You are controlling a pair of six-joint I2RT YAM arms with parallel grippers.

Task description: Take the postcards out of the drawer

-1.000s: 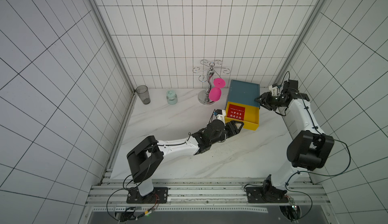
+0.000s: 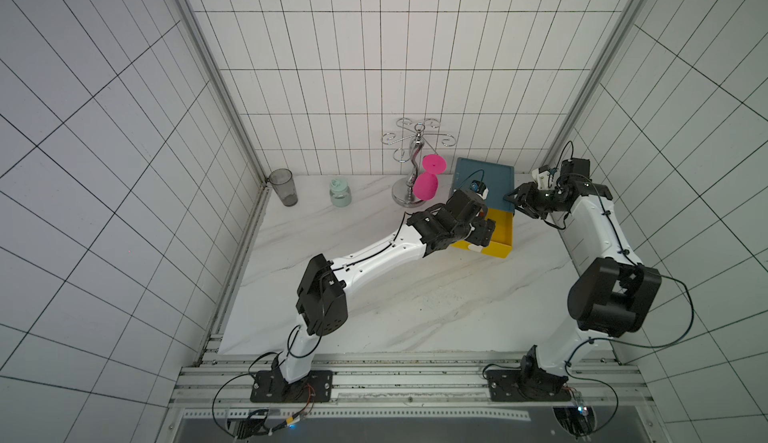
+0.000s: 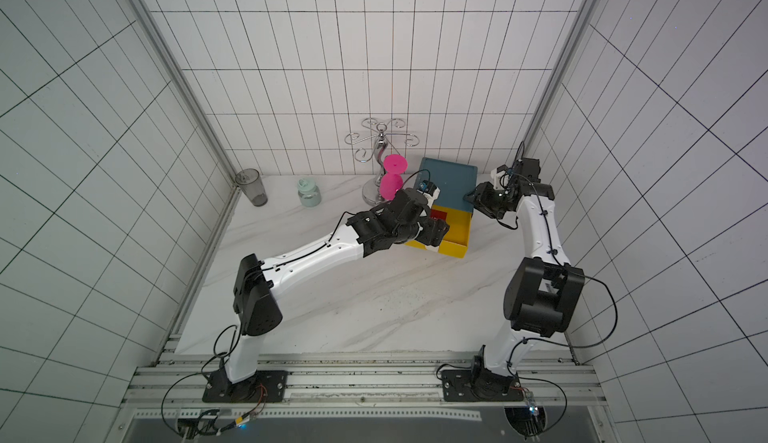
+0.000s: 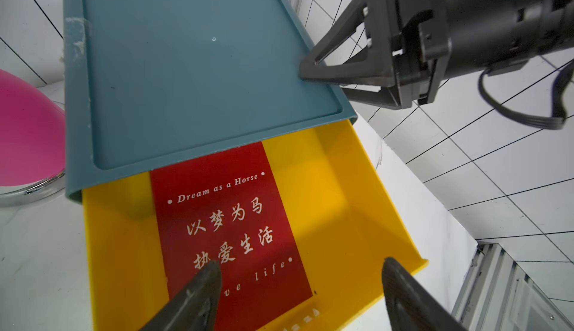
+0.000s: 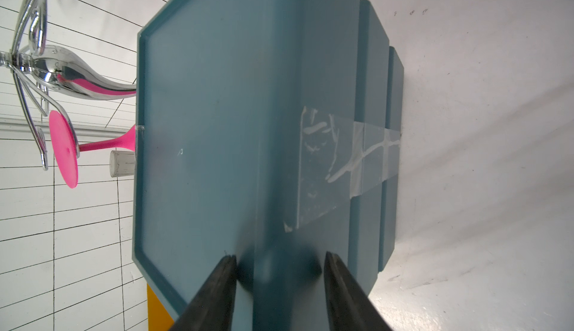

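Note:
The yellow drawer [image 4: 334, 211] stands pulled out from under the blue-grey cabinet top [image 4: 197, 62]. A red postcard [image 4: 224, 211] with white lettering lies flat along the drawer's left side; whether more lie beneath it cannot be seen. My left gripper is open above the front of the drawer, its fingers wide apart and nothing held, the left finger [image 4: 200, 298] overlapping the card in view. In the right wrist view, my right gripper is shut on the cabinet's side edge, one finger on the top and one on the side.
A chrome stand [image 2: 406, 191] with pink discs [image 2: 425, 186] is just left of the cabinet. A green jar [image 2: 340, 193] and a clear glass [image 2: 283, 187] stand at the back left. The table's front and middle are clear.
The left arm has moved up and right, from in front of the drawer to over it, now covering much of the red card from above. The right arm and cabinet have stayed put.

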